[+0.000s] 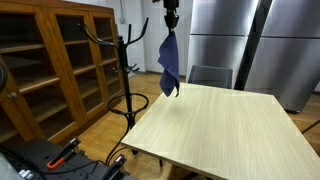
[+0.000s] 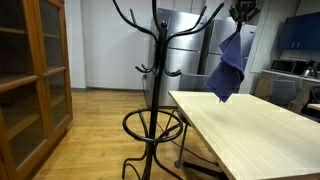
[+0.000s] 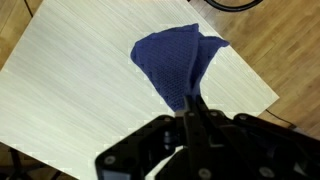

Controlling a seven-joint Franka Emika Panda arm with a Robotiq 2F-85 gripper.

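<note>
A dark blue cloth hangs from my gripper high above the far left part of the table. In exterior view 2 the same cloth dangles to the right of the black coat rack, clear of its hooks. From above, the wrist view has the cloth running down to my gripper, whose fingers are shut on its upper end. The pinched bit itself is mostly hidden by the fingers. In exterior view 1 the rack stands left of the cloth, with a gap between them.
The light wooden table is bare. Behind it is a dark chair, with steel refrigerators further back. A glass-door cabinet lines the left side. Floor around the rack's base looks clear.
</note>
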